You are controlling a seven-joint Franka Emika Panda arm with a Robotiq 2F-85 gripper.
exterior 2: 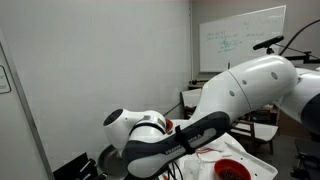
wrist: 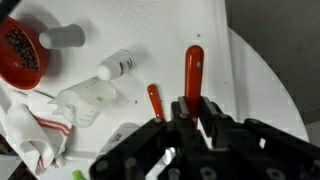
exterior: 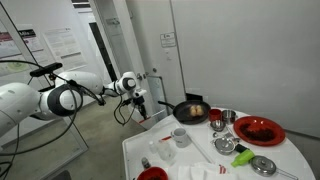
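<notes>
My gripper is shut on a slim red object (wrist: 193, 72) with a rounded end, which sticks out past the fingers in the wrist view. Exactly what it is cannot be told. A second, smaller red piece (wrist: 154, 98) lies on the white surface beside it. From exterior view 1, the gripper (exterior: 139, 102) hangs over the left edge of the white table, well left of the dishes. In exterior view 2 the arm hides the gripper.
A black pan (exterior: 191, 110), a grey mug (exterior: 181, 138), a red plate (exterior: 259, 130), a lidded pan (exterior: 263, 166) and a red bowl (exterior: 153, 174) stand on the table. White bottles (wrist: 115, 65) lie near the gripper. The tray's (wrist: 215, 30) far part is bare.
</notes>
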